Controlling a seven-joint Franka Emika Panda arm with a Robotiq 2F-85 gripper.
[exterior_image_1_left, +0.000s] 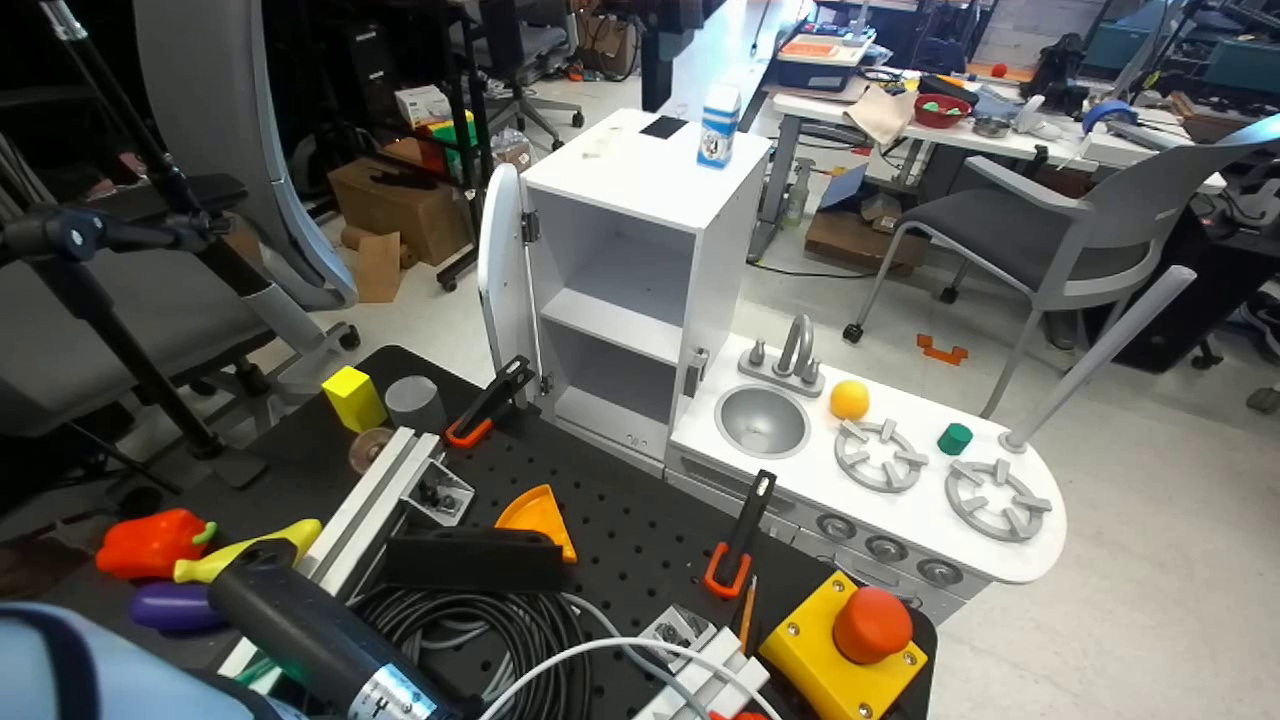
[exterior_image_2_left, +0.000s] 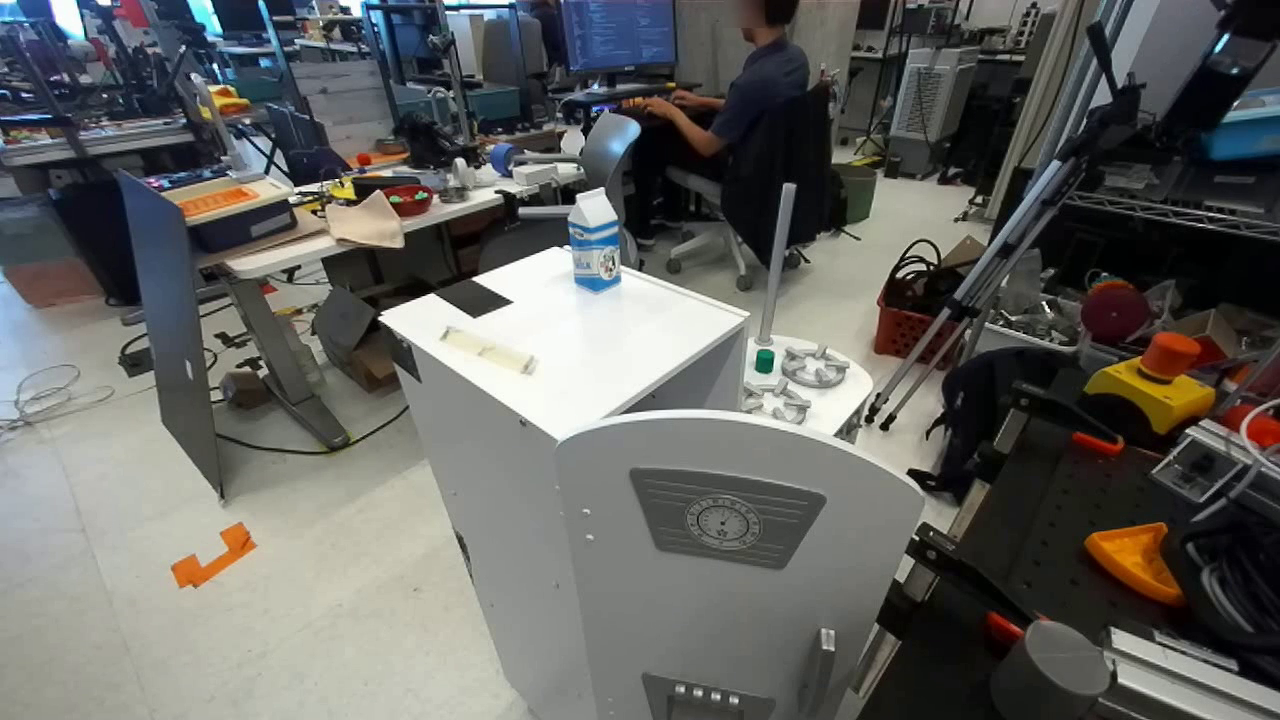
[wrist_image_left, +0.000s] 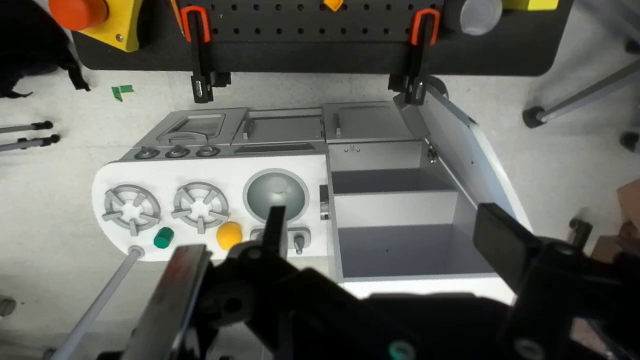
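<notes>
A blue-and-white milk carton stands upright on the white top of the toy fridge. The fridge door is swung open, and its shelves look empty. In the wrist view my gripper is open, its fingers far apart and nothing seen between them. It hangs over the fridge side of the toy kitchen and covers much of the fridge top, so the carton is hidden there. Dark parts at the top edge of exterior view 1 appear to belong to the gripper.
On the white counter are an orange ball, a green cylinder, a sink and two burners. A grey pole rises at its end. The black pegboard table holds clamps and cables.
</notes>
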